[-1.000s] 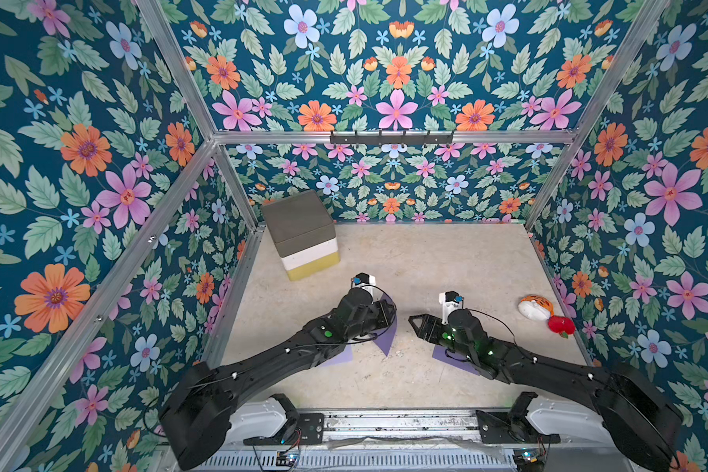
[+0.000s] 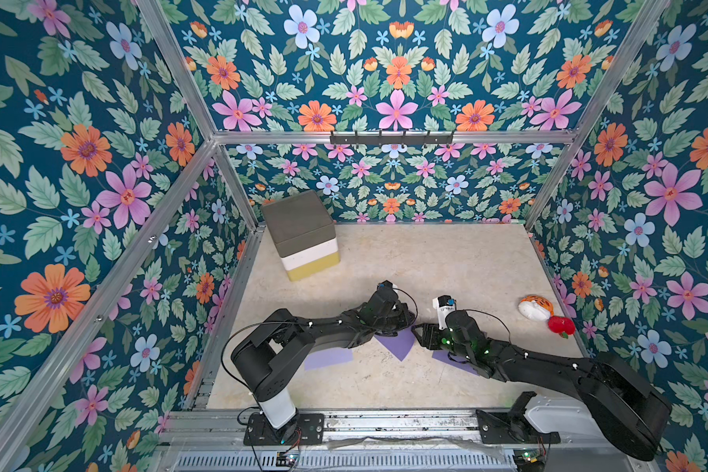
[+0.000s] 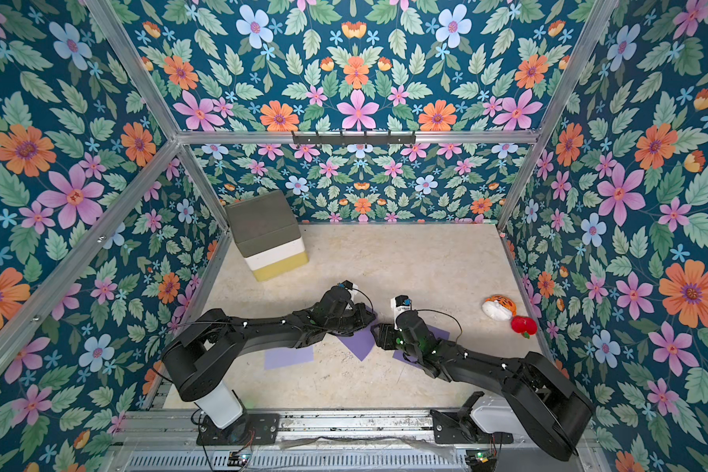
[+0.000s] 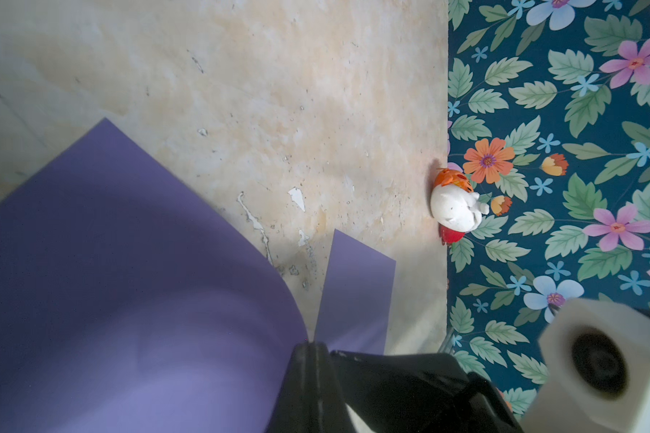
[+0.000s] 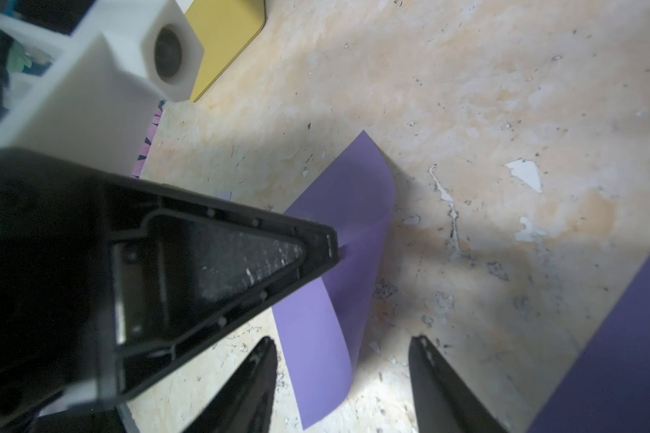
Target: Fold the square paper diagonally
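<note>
A purple paper [image 2: 395, 346] lies in the middle under my left gripper, whose fingers are shut at its curved edge; whether paper is between them is unclear. In the right wrist view this paper [image 5: 361, 187] is bent, with a corner turned over. My right gripper stands part open just to its right, with the paper's raised edge between the fingers. A second purple sheet [image 5: 606, 361] lies right of it, partly under the right arm, and a lighter purple piece [image 2: 328, 358] lies to the left.
A stacked box [image 2: 299, 228] of dark, white and yellow layers stands at the back left. A white-and-orange toy [image 2: 535, 307] and a red one [image 2: 561, 325] lie at the right edge. The back middle of the table is clear.
The left gripper has moved right with the middle paper shifting beneath it. The right gripper, after a slight move right, has come left toward the paper and the left gripper.
</note>
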